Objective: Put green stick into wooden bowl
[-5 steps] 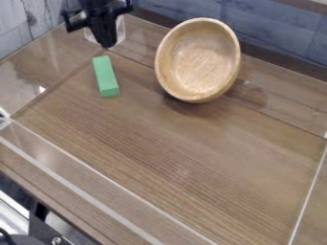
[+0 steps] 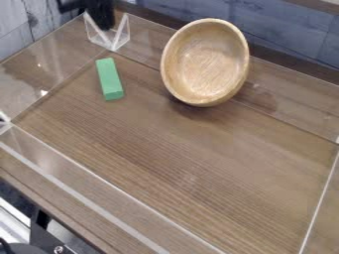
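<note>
The green stick [image 2: 109, 79] lies flat on the wooden table, left of the bowl and apart from it, running nearly straight up and down in the view. To its right sits the round wooden bowl [image 2: 205, 62], which looks empty. Only a dark, blurred part of my gripper [image 2: 98, 12] shows at the top edge, beyond the far end of the stick and not touching it. The frame cuts off the rest of it, so its fingers cannot be made out as open or shut.
A clear or whitish object [image 2: 111, 36] stands just beyond the stick, near the gripper. Pale lines mark the left and right sides of the table [image 2: 185, 169]. Its middle and front are bare. Dark cables [image 2: 34, 223] lie at the lower left corner.
The gripper has moved up and slightly left, away from the stick and partly out of view. The stick and bowl have stayed where they were.
</note>
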